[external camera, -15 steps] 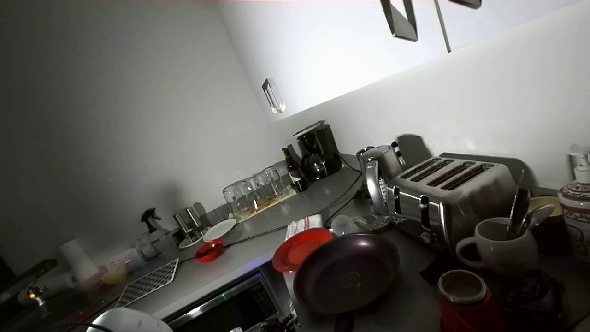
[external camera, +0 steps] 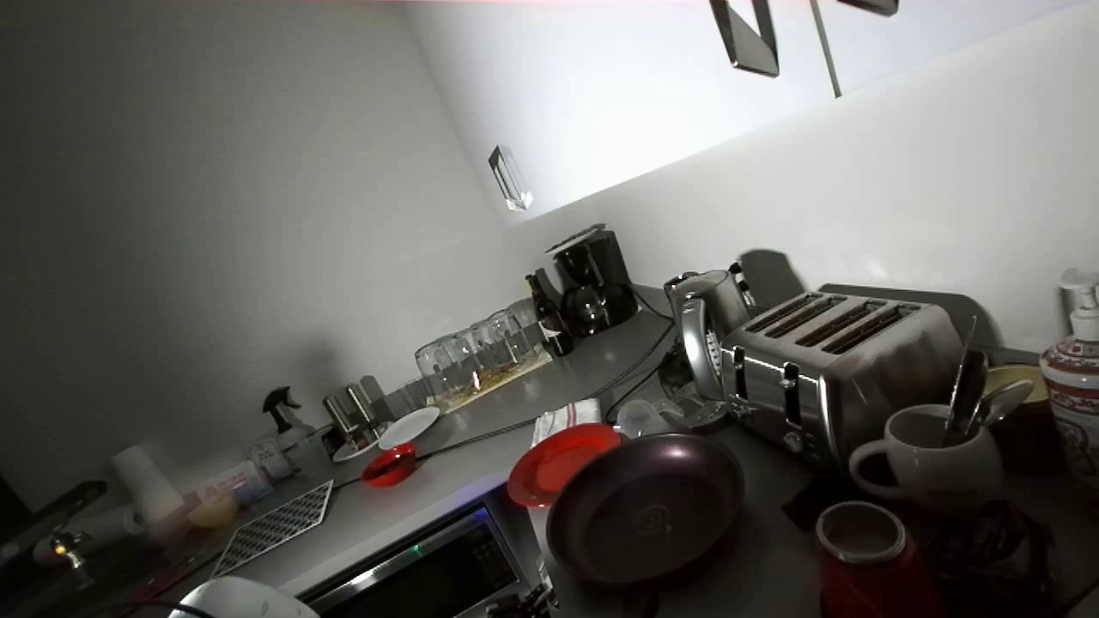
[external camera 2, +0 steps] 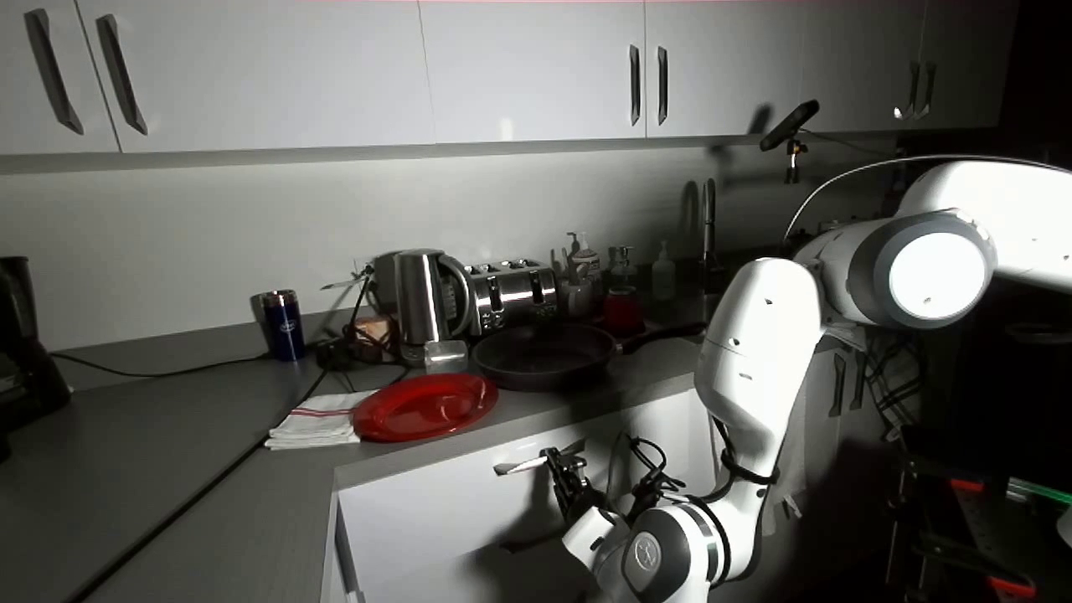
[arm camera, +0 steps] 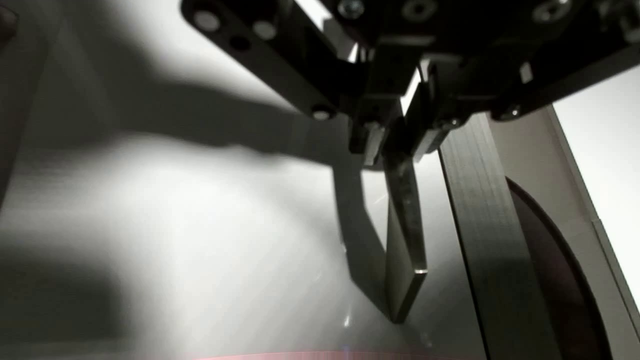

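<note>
In the wrist view my gripper is shut on a flat metal handle (arm camera: 407, 234), its free end sticking out past the fingers. The handle sits against a glossy white cabinet front (arm camera: 240, 240), which carries the shadows of gripper and handle. From the side, my gripper (external camera 2: 550, 462) is below the counter edge, at the handle (external camera 2: 518, 466) on the white front (external camera 2: 422, 502). A narrow dark line runs between that front and the counter edge (arm camera: 498, 240). Whether the front stands slightly open cannot be told.
Above, the counter holds a red plate (external camera 2: 427, 407), a dark pan (external camera 2: 548, 357), a folded towel (external camera 2: 316, 422), a kettle (external camera 2: 420, 296) and a toaster (external camera 2: 512, 293). A microwave (external camera: 422, 566) sits below the counter. Bare counter (external camera 2: 191, 432) lies left of the towel.
The white arm part at the lower left of exterior view 1 has shifted slightly downward, and the dark gripper parts by the microwave have moved a little. Counter items are unmoved.
</note>
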